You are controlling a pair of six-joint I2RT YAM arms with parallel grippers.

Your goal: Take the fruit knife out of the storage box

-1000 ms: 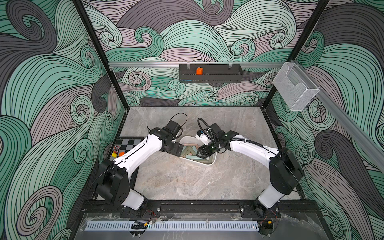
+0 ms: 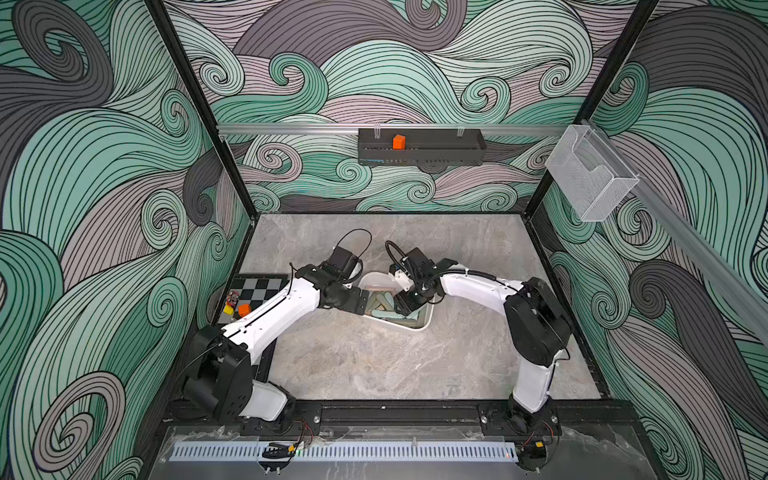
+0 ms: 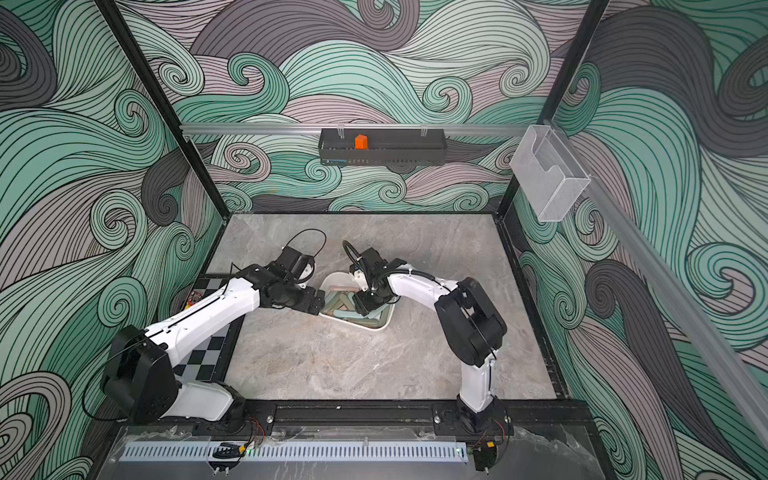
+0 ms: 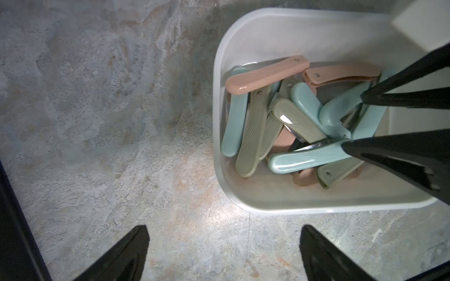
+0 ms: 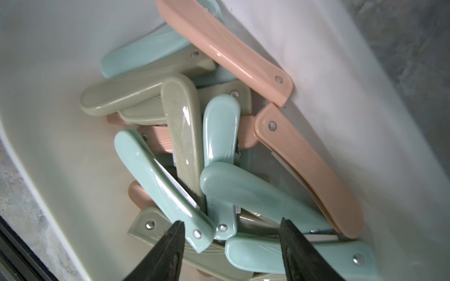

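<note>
The white storage box (image 4: 217,117) stands mid-table, holding a jumble of folded fruit knives with blue, olive and pink handles. My right gripper is inside it, open, with its fingers (image 5: 161,255) over the heap at the near end. Between and below those fingertips lie the ends of a blue knife (image 5: 164,187), an upright blue knife (image 5: 220,140) and a lower blue knife (image 5: 304,255); contact is hard to tell. My left gripper hangs open outside the box's left side, nothing between its fingers.
A black-and-white checkered board (image 2: 260,285) with small coloured objects lies at the left edge. On the back rail hangs a dark tray (image 2: 440,148) with an orange block (image 2: 398,141). The table in front of the box is bare.
My right arm has moved leftward, its gripper shifting slightly left over the box. My left gripper has shifted slightly right and down. The box has stayed put.
</note>
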